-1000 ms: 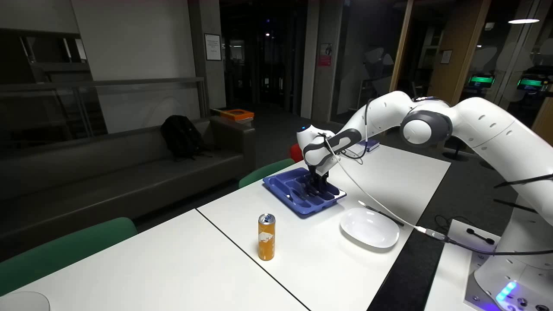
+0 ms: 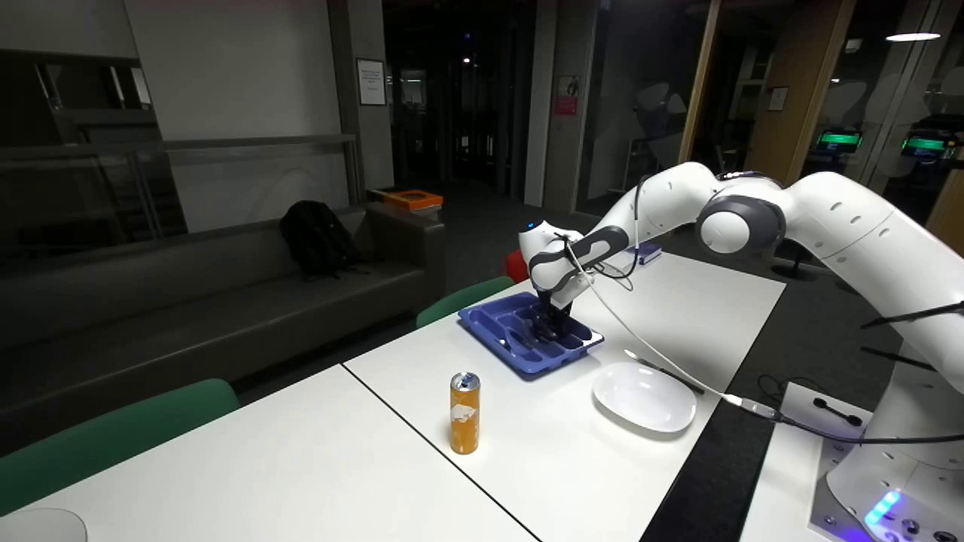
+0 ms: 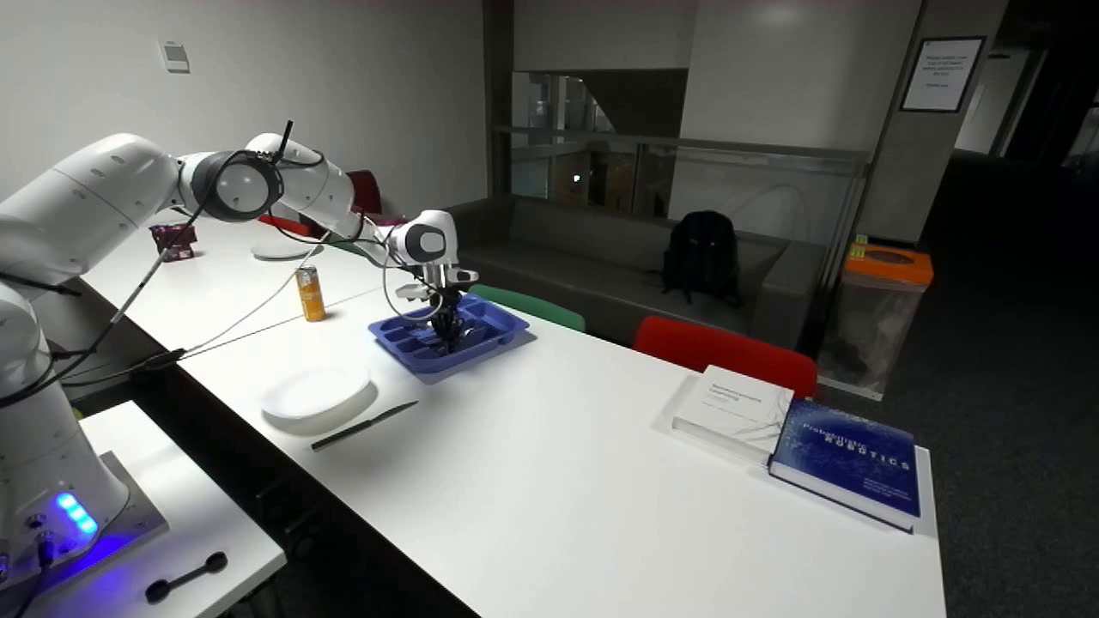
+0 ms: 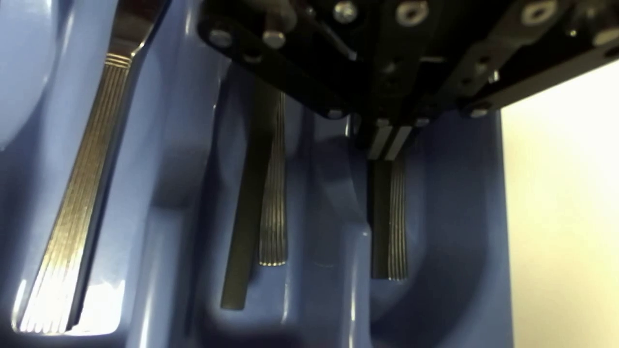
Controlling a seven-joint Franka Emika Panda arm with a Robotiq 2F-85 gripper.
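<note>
My gripper points down into the blue cutlery tray (image 2: 533,369), over its outer compartment at the right in the wrist view. Its two pale fingertips lie side by side, shut, with no clear gap. Directly under them lie a dark handle (image 4: 380,232) and a ribbed silver handle (image 4: 398,238); nothing shows gripped, and the handles' upper ends are hidden. The middle compartment holds another dark handle (image 4: 238,255) and a silver handle (image 4: 273,226). A larger ribbed silver piece (image 4: 81,203) lies in the left compartment.
A white plate (image 3: 314,395) and a black-handled knife (image 3: 362,427) lie on the table near the tray. An orange can (image 2: 465,415) stands apart from it. Books (image 3: 847,458) lie at the far end, with free table between. A cable (image 2: 646,339) hangs from the arm.
The wrist and gripper have come down slightly into the tray. The tray, can, plate and knife have not moved.
</note>
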